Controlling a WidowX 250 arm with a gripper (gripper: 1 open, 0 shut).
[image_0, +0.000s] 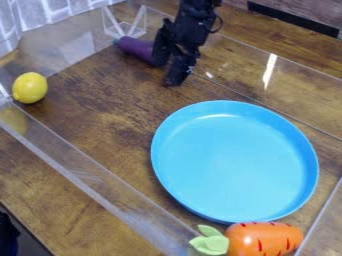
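My black gripper (171, 62) is low at the top centre, over a purple eggplant (136, 48) that lies on the wooden floor at the back. The gripper is open; its dark fingers partly cover the eggplant's right end, and whether they touch it is unclear.
A large blue plate (234, 160) fills the front right. A yellow lemon (30, 87) lies at the left, and an orange carrot (263, 239) with a pale green top at the bottom right. The middle left is clear, inside transparent walls.
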